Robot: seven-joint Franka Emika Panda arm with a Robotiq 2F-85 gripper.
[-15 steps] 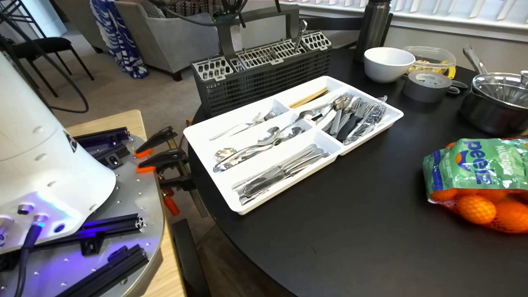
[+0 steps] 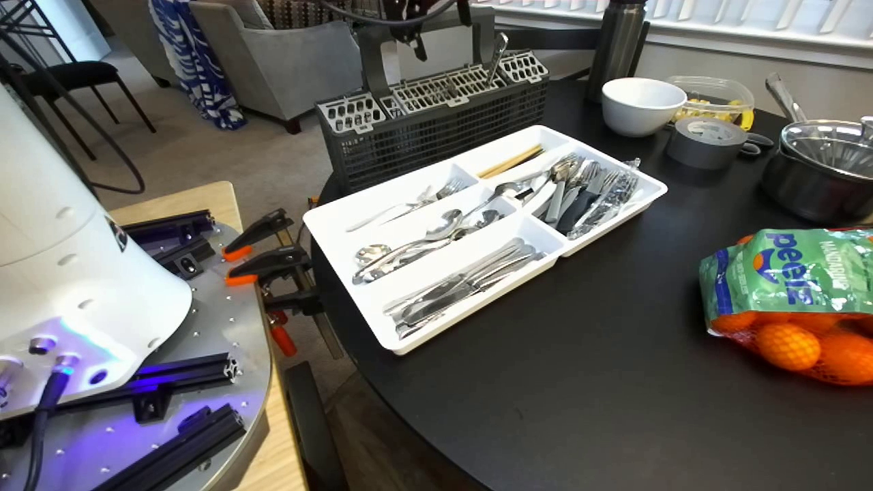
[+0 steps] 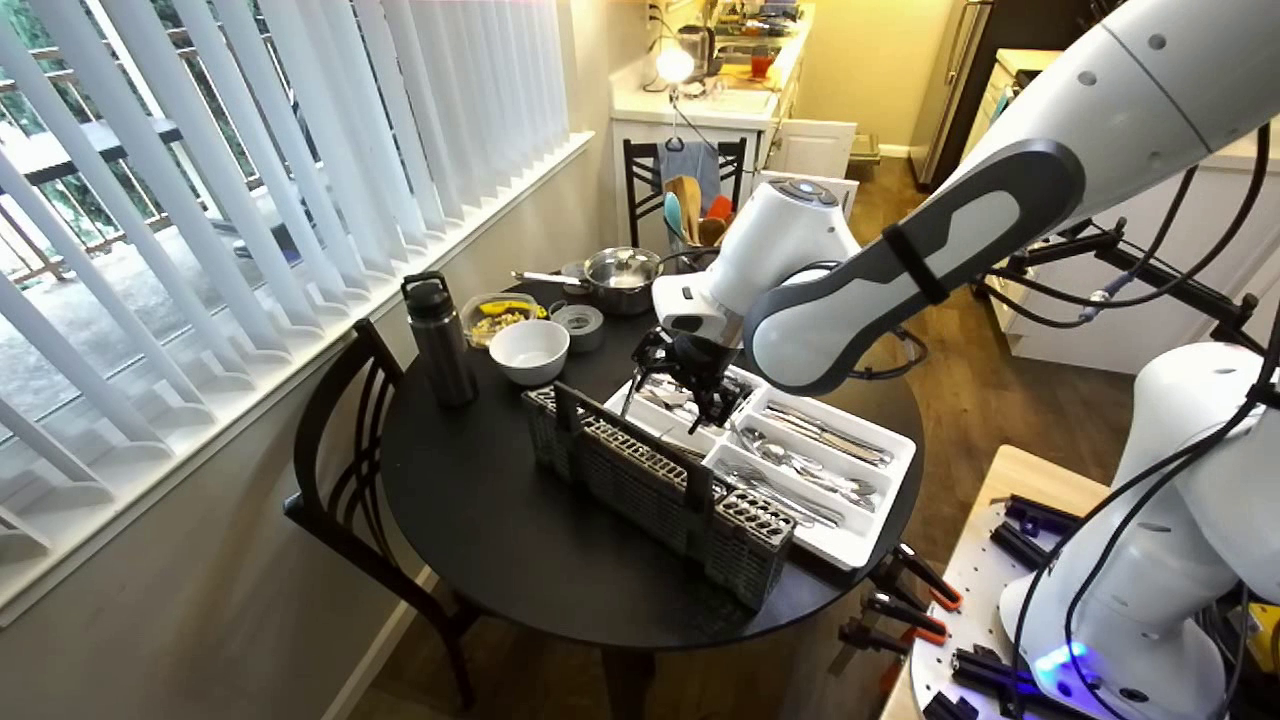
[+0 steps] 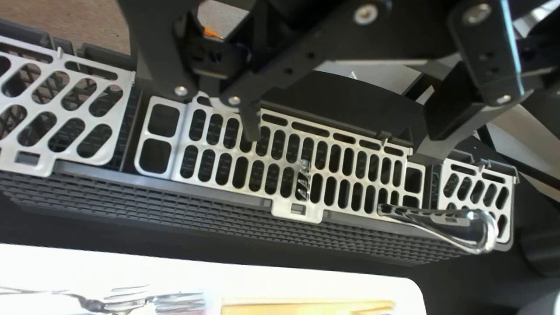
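Note:
A grey dishwasher cutlery basket stands on the table behind the white cutlery tray. One metal utensil juts up from a slot towards the basket's right end in the wrist view. Something shiny shows inside a middle slot, too little of it to name. Above the basket's slotted top, my gripper is open, its fingers wide apart with nothing between them. Forks, spoons and knives lie in separate compartments of the tray, with wooden chopsticks in another and mixed cutlery in the right one.
A white bowl, a roll of grey tape, a lidded pot and a steel bottle stand farther along the table. A bag of mandarins lies at the right. Bare tabletop spreads in front of the tray.
My gripper has come lower over the basket, with more of it showing at the top of exterior view 1. Basket, utensil and tray have stayed put.

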